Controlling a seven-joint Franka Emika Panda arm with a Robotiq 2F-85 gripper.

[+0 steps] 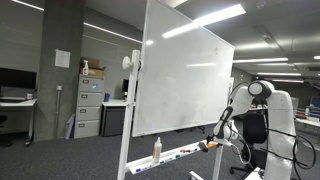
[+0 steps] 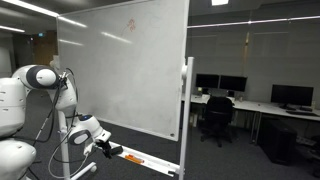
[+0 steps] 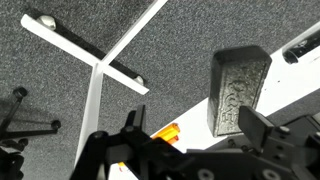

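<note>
In the wrist view my gripper stands open, its dark fingers apart along the lower edge. A dark, eraser-like block with a textured face lies on the white tray, just beyond the right finger. An orange object shows near the left finger, partly hidden by the gripper. From the second exterior view, my gripper is low by the tray, close to the dark block; an orange item lies farther along. Nothing shows held.
The large whiteboard stands above the tray. A bottle is at the tray's far end, with small coloured items between. Another dark item lies along the tray. White stand legs cross the carpet below.
</note>
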